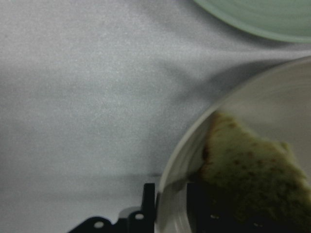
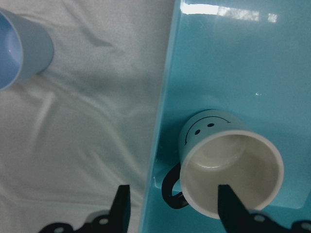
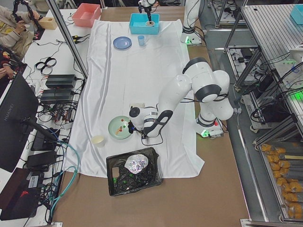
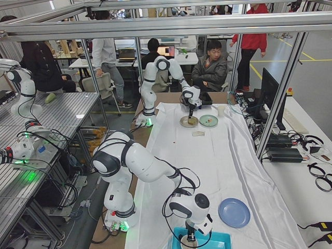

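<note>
A beige plate (image 4: 184,122) holds a slice of bread; my left gripper is at its rim, one finger outside and one inside. A green plate (image 3: 114,130) with small food pieces lies beside it. At the far end, a mug (image 2: 228,170) with a smiley face and black handle stands upright in a blue bin (image 2: 233,58), beneath my open right gripper. A blue cup (image 2: 34,48) stands outside the bin.
A black lined tray (image 3: 118,187) with a foil item sits below the plates. A cream cup (image 3: 97,140) is left of them, a blue plate (image 3: 122,42) near the bin. The cloth's middle is mostly clear.
</note>
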